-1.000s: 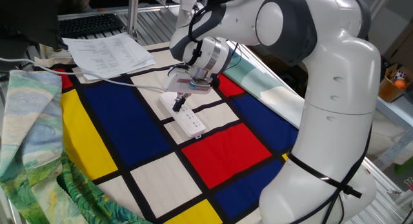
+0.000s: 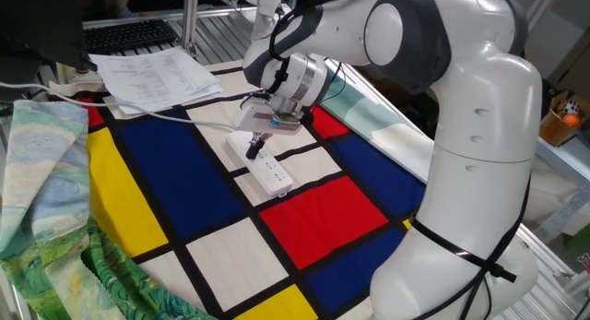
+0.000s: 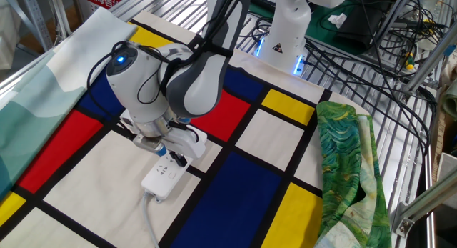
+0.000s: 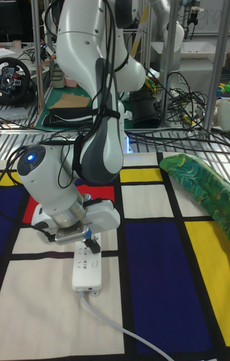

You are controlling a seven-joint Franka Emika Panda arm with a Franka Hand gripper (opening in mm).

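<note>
A white power strip [image 2: 269,174] lies on the patterned cloth, its sockets facing up. In exterior view 2 the strip [image 3: 163,176] has its cord end toward the camera. My gripper [image 2: 255,148] points down over the strip, its tip at or just above the sockets. A small black piece shows at that tip, dark against the strip [image 4: 86,271] in exterior view 3. Whether it is a fingertip or a plug, I cannot tell. The gripper's body hides the gap between the fingers, so how the fingers stand does not show.
The strip's grey cord [image 4: 117,326] runs off across the cloth. Paper sheets [image 2: 159,78] and a keyboard [image 2: 131,35] lie at the back left in exterior view 1. A green painted cloth [image 3: 350,162] is folded on one side. The blue and yellow panels beside the strip are clear.
</note>
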